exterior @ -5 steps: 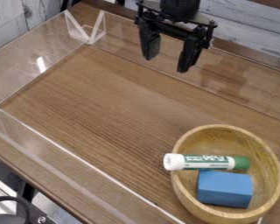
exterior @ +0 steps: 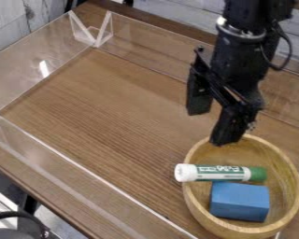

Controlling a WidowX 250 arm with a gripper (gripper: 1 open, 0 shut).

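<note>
My black gripper [exterior: 222,126] hangs over the right of the table, open, its fingertips just above the back rim of a tan bowl [exterior: 282,171]. Inside the bowl lie a white tube with a green label and cap [exterior: 212,173] and, in front of it, a blue block [exterior: 239,201].
The wooden table [exterior: 102,121] is bare across the middle and left. Clear walls edge it on the left, with a white bracket [exterior: 92,28] at the back left corner. A dark object [exterior: 12,224] sits at the bottom left edge.
My arm has come forward and down from the back of the table toward the bowl. The bowl, tube and block have not moved.
</note>
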